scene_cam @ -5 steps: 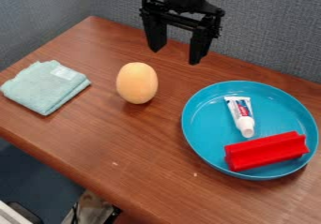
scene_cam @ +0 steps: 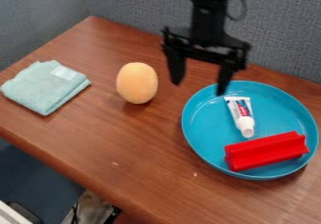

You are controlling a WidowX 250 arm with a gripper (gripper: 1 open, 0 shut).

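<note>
My black gripper (scene_cam: 201,68) hangs open and slightly blurred over the back middle of the table, its two fingers apart with nothing between them, one above the egg's right and the other near the back of the blue plate. An orange egg-shaped object (scene_cam: 137,82) stands at middle left. The blue plate (scene_cam: 207,134) on the right holds a white toothpaste tube (scene_cam: 242,117) and a red block-like object (scene_cam: 265,151).
A folded pale teal cloth (scene_cam: 45,86) lies at the left of the wooden table (scene_cam: 126,162). A grey padded wall is behind. The table's front middle is clear.
My gripper has come lower and moved to the right, towards the blue plate. The objects on the table look unchanged.
</note>
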